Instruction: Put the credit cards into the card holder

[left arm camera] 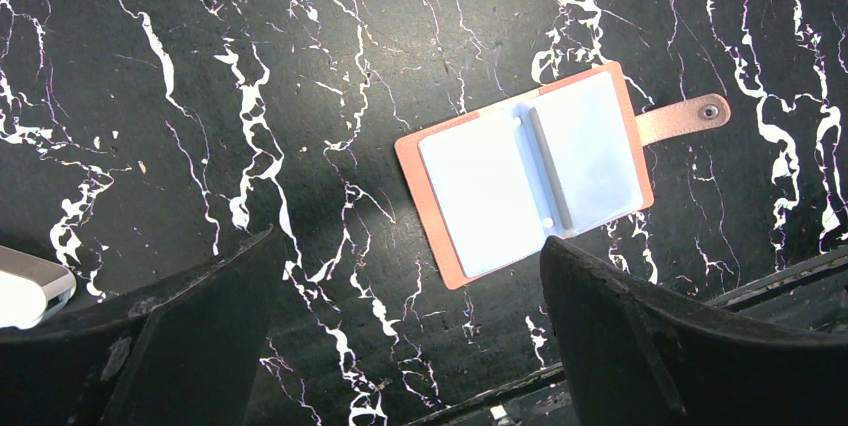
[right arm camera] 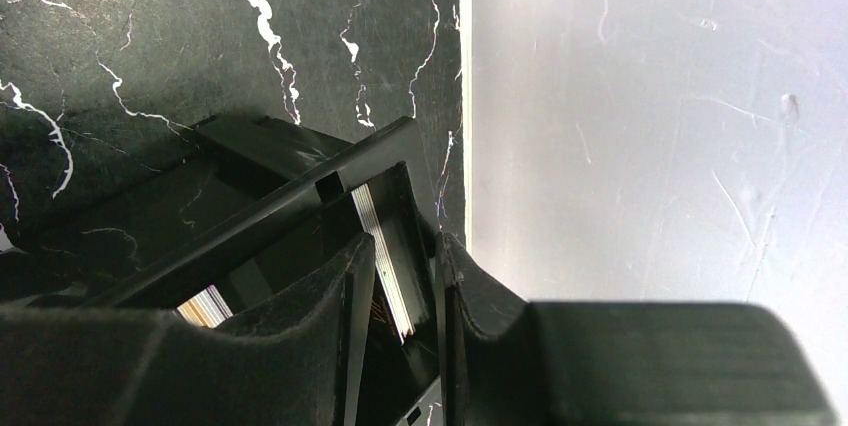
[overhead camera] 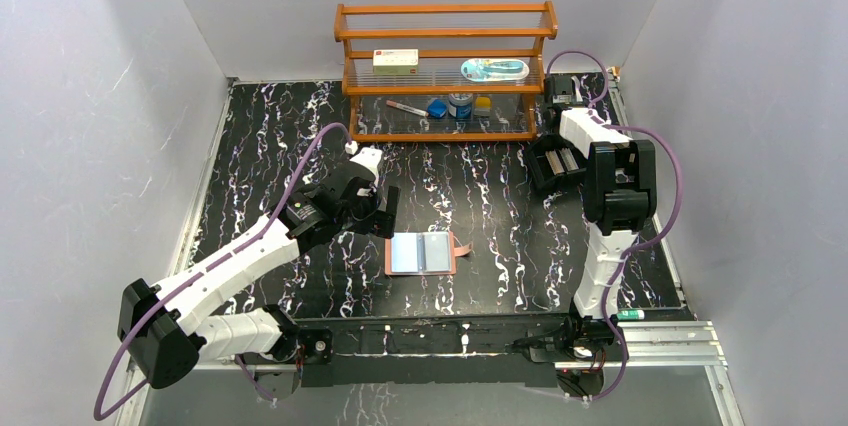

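The open card holder [left arm camera: 480, 186], pink leather with clear sleeves and a snap strap, lies at the front middle of the table [overhead camera: 480, 276]. My left gripper hangs open above and beside it, empty. At the back right stands a black box [overhead camera: 545, 171] holding stacks of cards [right arm camera: 380, 246] seen edge-on. My right gripper is down at the box, part open, its fingertips at the card stack at the box's right end; whether anything is between them is unclear.
A wooden rack [overhead camera: 445, 89] along the back holds boxes, a jar and small items. The right wall is close beside my right gripper. The middle of the table is clear.
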